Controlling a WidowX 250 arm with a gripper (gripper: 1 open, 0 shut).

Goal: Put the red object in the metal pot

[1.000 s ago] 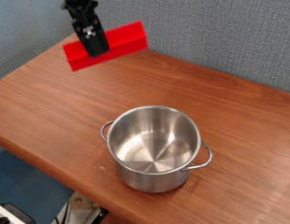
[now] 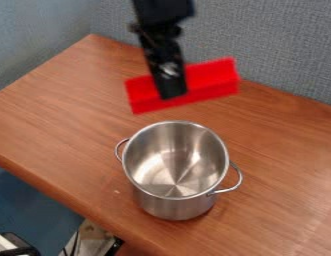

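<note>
The red object [image 2: 208, 80], a long bright block, hangs in the air behind the pot's far rim as the picture shows it. My black gripper [image 2: 169, 84] comes down from the top and is shut on it near its middle, with red sticking out to both sides. Slightly blurred, the block slants with its right end higher in the picture. The metal pot [image 2: 177, 206] stands upright on the wooden table, its two loop handles at left and right. Its inside looks empty.
Bare wooden table [image 2: 61, 110] surrounds the pot on the left and right. Grey padded walls [image 2: 281, 45] close off the back and left. Some cables and dark gear [image 2: 94, 240] lie below the table's front left edge.
My gripper has carried the red object to the right and nearer the pot, and it looks larger now. The pot has stayed where it was.
</note>
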